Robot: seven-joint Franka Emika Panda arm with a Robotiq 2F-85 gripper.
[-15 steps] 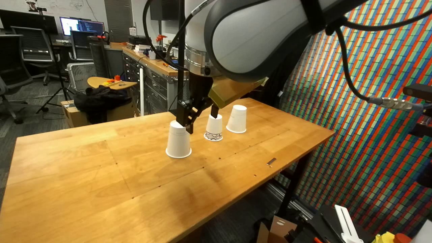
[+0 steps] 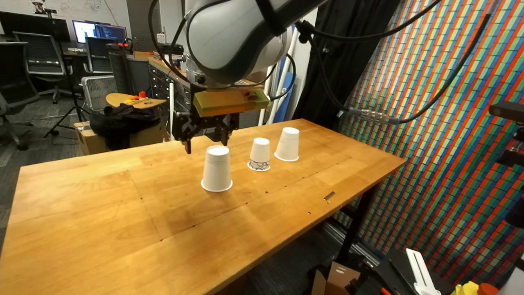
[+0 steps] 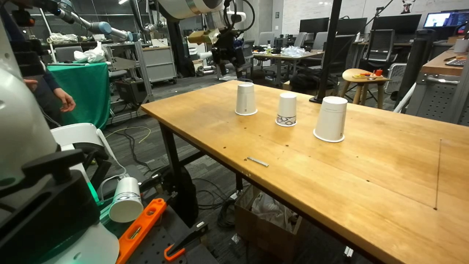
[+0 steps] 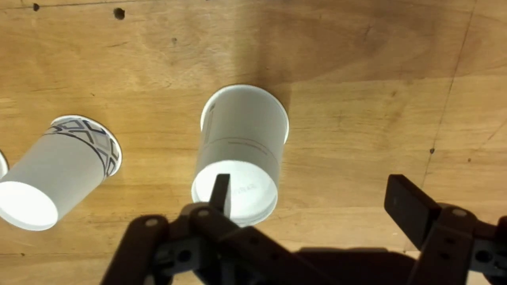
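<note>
Three paper cups stand upside down on the wooden table. A tall plain white cup (image 2: 216, 172) is leftmost in exterior view 1, a smaller cup with a dark zigzag band (image 2: 259, 155) stands in the middle, and another plain white cup (image 2: 287, 144) is at the right. My gripper (image 2: 206, 142) is open and empty, raised above the table. From the wrist, the gripper has its left fingertip overlapping the base of the plain cup (image 4: 242, 142) in the picture; its right fingertip is over bare wood. The banded cup (image 4: 61, 171) lies to the left. Contact cannot be judged.
A small metal strip (image 2: 329, 196) lies near the table's edge. Much of the tabletop (image 2: 98, 221) left of the cups is bare. A wooden stool (image 3: 365, 75) stands beyond the table, and an open cardboard box (image 3: 268, 233) sits beneath it.
My arm and gripper have shifted left and turned in exterior view 1, clearing the front of the banded cup. The three cups stand where they were.
</note>
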